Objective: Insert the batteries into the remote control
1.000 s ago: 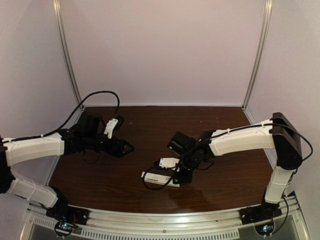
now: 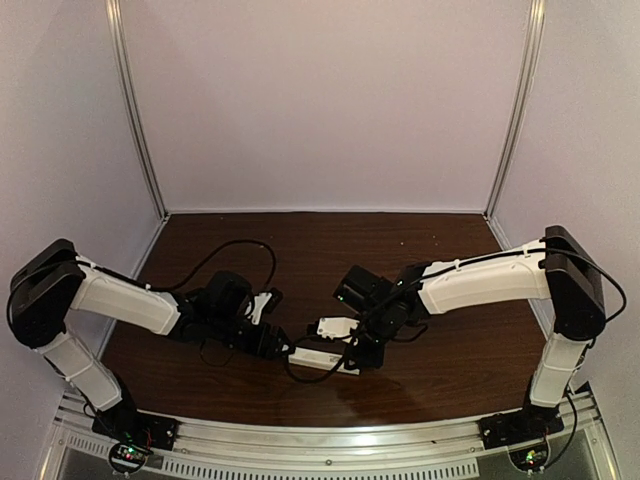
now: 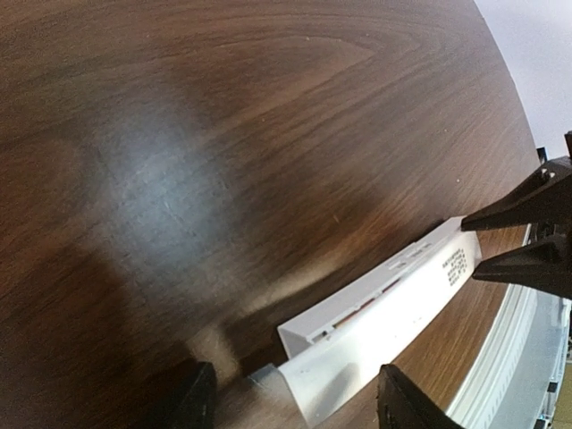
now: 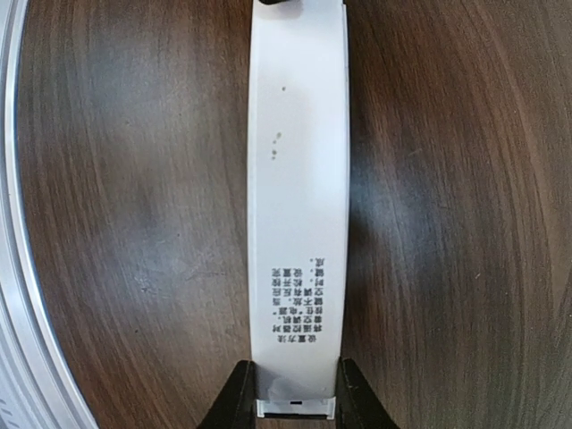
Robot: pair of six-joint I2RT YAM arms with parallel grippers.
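Note:
The white remote control (image 2: 315, 360) lies lengthwise near the front centre of the table. In the left wrist view its edge shows a long opening and a small translucent end piece; in the right wrist view its printed white face (image 4: 298, 197) is up. My right gripper is shut on one end of the remote. My left gripper is at the other end, fingers apart on either side of it, just short of or around that end; whether they touch is unclear. No batteries can be made out.
The dark wooden table (image 2: 200, 380) is clear behind and around the remote. A metal rail (image 2: 330, 428) runs along the front edge, and pale walls enclose the back and sides.
My left arm has moved right and forward, down to the remote's left end. The right arm and the remote look unmoved.

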